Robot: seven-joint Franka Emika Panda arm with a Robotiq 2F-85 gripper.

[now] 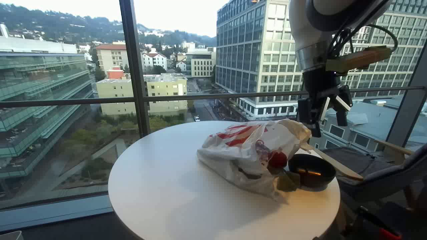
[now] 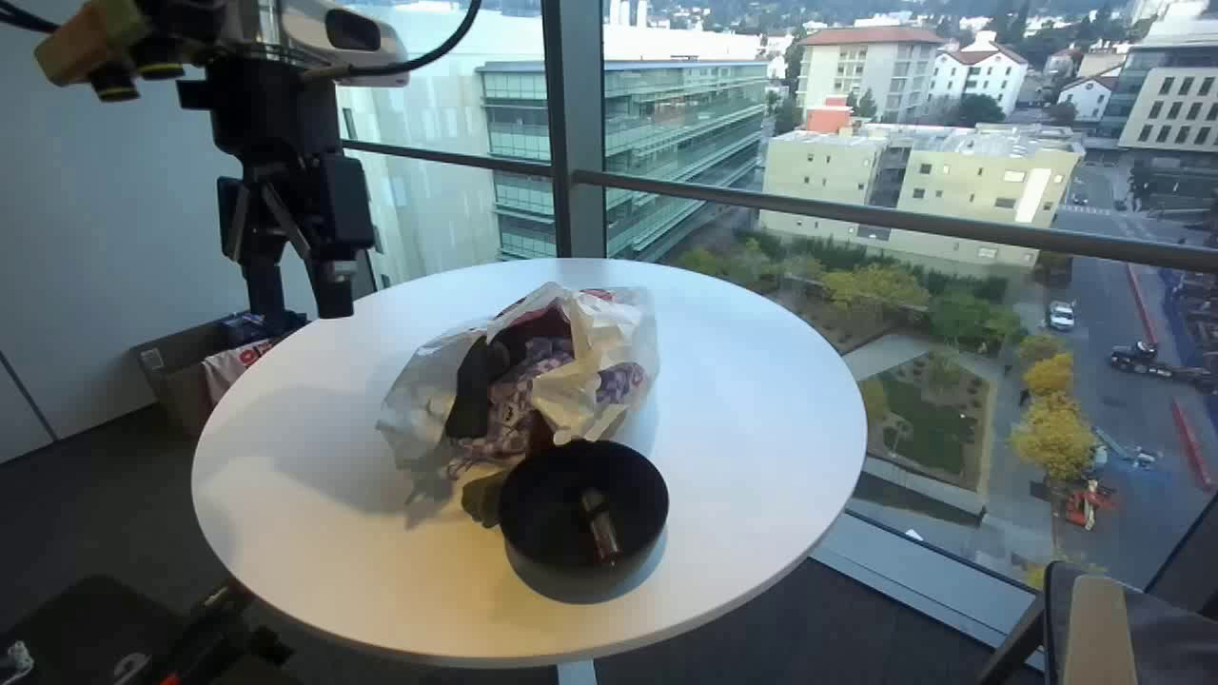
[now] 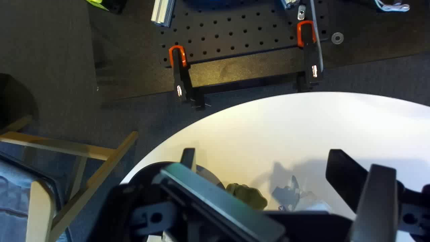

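A crumpled white plastic bag [image 1: 236,156] with red print lies on its side on the round white table [image 1: 160,192]. Its mouth faces exterior view 2, where patterned purple cloth [image 2: 520,394] and a dark item [image 2: 474,388] show inside. Beside the mouth sits a black bowl [image 2: 582,502] holding a small shiny object [image 2: 599,525]. A dark green item [image 1: 288,181] rests between bag and bowl. My gripper is open and empty, its fingers apart, pointing down above table height; in the wrist view it hides much of the bowl and bag.
A chair with wooden arms [image 1: 340,164] stands close to the table by the bowl. Windows line the far side. In the wrist view, a dark perforated board [image 3: 229,32] with orange-tipped clamps borders the table. Much of the tabletop away from the bag is bare.
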